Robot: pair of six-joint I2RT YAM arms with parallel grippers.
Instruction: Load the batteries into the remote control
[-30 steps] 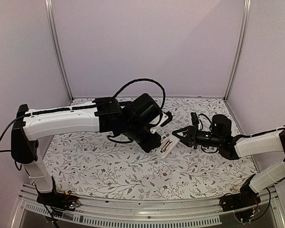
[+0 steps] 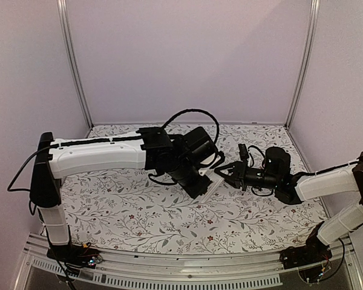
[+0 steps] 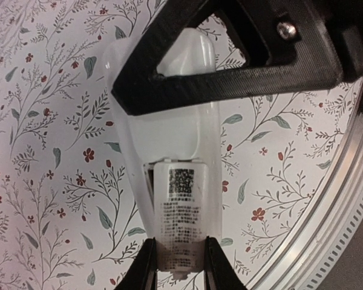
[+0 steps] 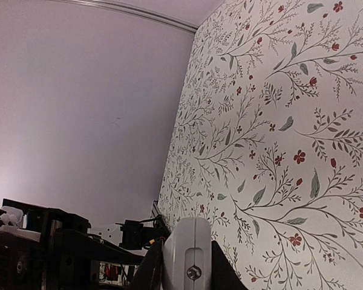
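The white remote control (image 2: 212, 186) is held in the air near the middle, my right gripper (image 2: 225, 171) shut on its end; in the right wrist view that end (image 4: 187, 254) sits between the fingers. In the left wrist view the remote (image 3: 163, 130) lies back up under the black right gripper. My left gripper is shut on a white printed piece (image 3: 179, 211), probably the battery cover or a battery, over the battery compartment, which it mostly hides; whether batteries are inside cannot be seen.
The floral table (image 2: 121, 211) is clear around the arms. Walls stand at the back and both sides, with a metal rail (image 2: 187, 260) along the front edge.
My left arm has moved right, bringing its gripper over the remote's compartment, which showed uncovered in the top view a second ago. The right gripper and remote have shifted slightly left.
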